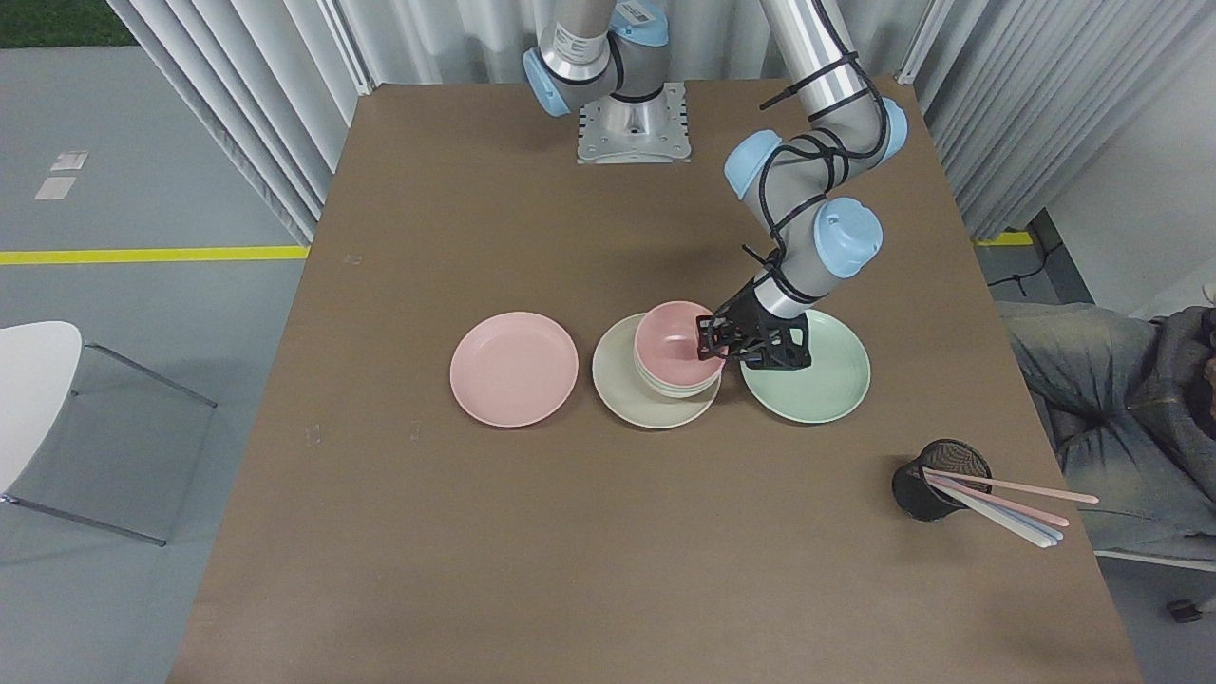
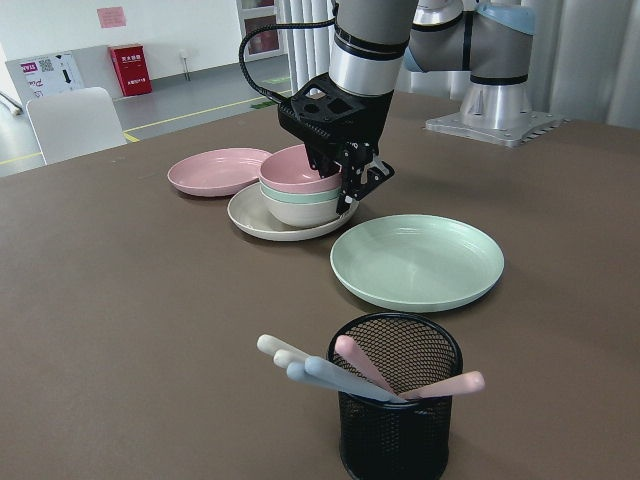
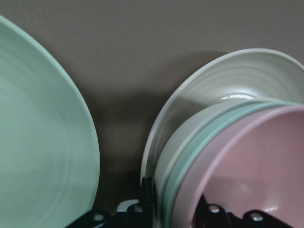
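Note:
A stack of three bowls, pink (image 1: 673,337) over mint (image 2: 300,197) over white (image 2: 298,215), rests on a cream plate (image 1: 624,381). My gripper is at the right-side rim of the stack in the front view, one finger outside the bowls and the other over the pink bowl's inside. Whether it grips the rims is unclear. A pink plate (image 1: 513,370) lies left of the cream one, and a mint plate (image 1: 815,382) lies right of it, partly under my arm.
A black mesh cup (image 1: 925,492) holding several pastel sticks stands near the right edge of the table (image 1: 570,547). My own arm (image 1: 634,114) stands at the back. The table's front and left are clear.

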